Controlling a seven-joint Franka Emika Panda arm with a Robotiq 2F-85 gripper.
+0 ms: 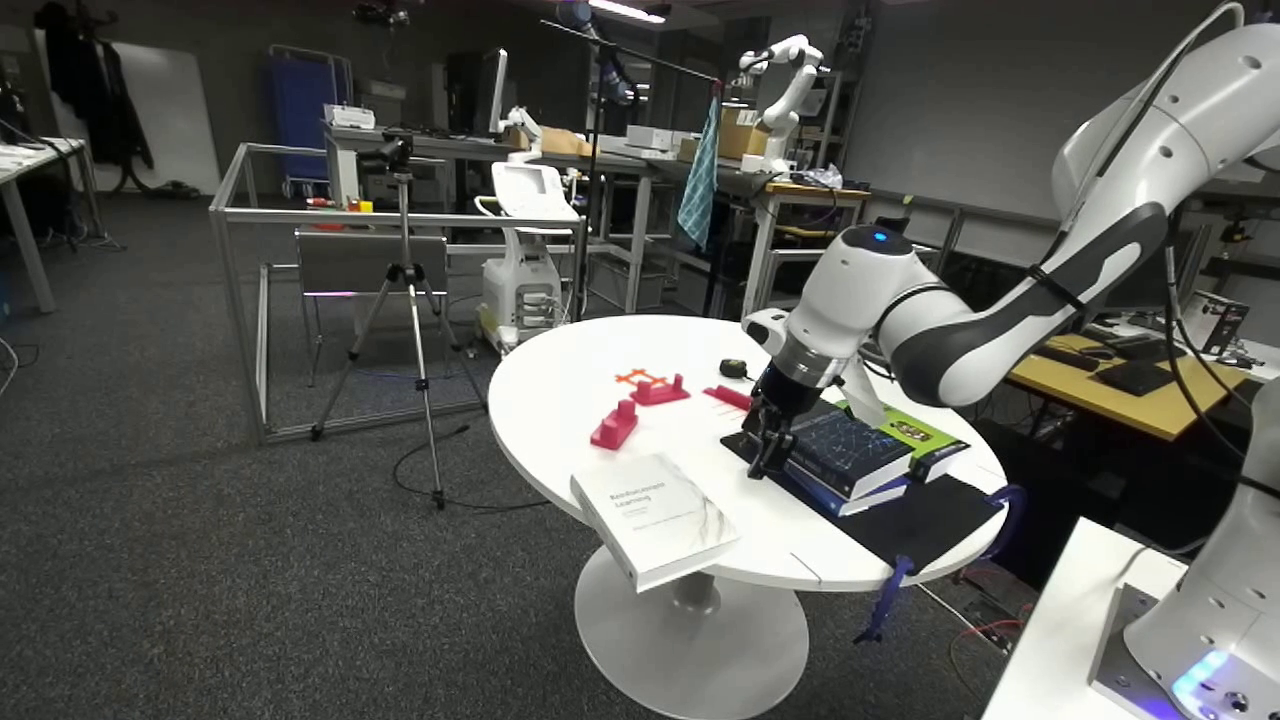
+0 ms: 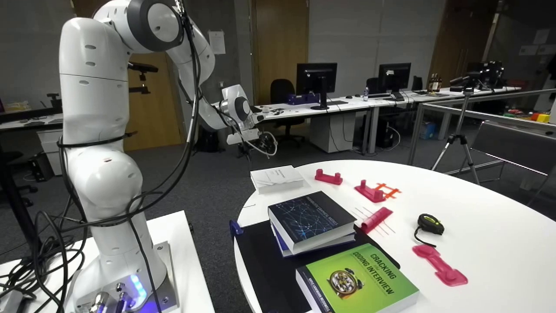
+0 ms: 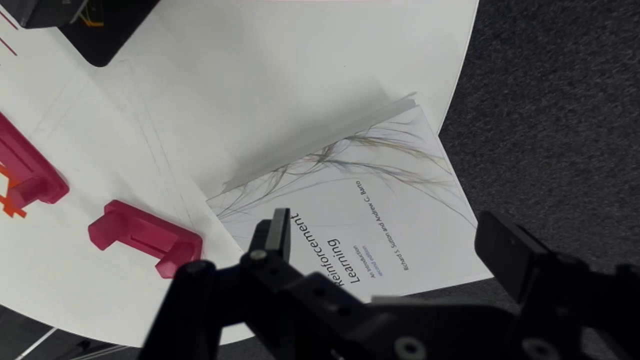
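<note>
My gripper (image 1: 761, 466) stands open above the round white table, between the white book and the stacked books. Nothing is held between its two spread fingers in the wrist view. The white Reinforcement Learning book (image 3: 384, 204) lies flat below and beyond the fingertips, one corner reaching past the table's edge. A dark-covered book (image 2: 312, 219) rests on a blue one (image 2: 281, 244), and the green Cracking the Coding Interview book (image 2: 359, 284) lies beside them.
A black mat (image 2: 260, 266) lies under the stack. Several red plastic parts (image 1: 615, 426), an orange piece (image 2: 388, 191) and a tape measure (image 2: 430, 224) are spread over the table (image 2: 490, 219). Bare tabletop separates the white book from the mat.
</note>
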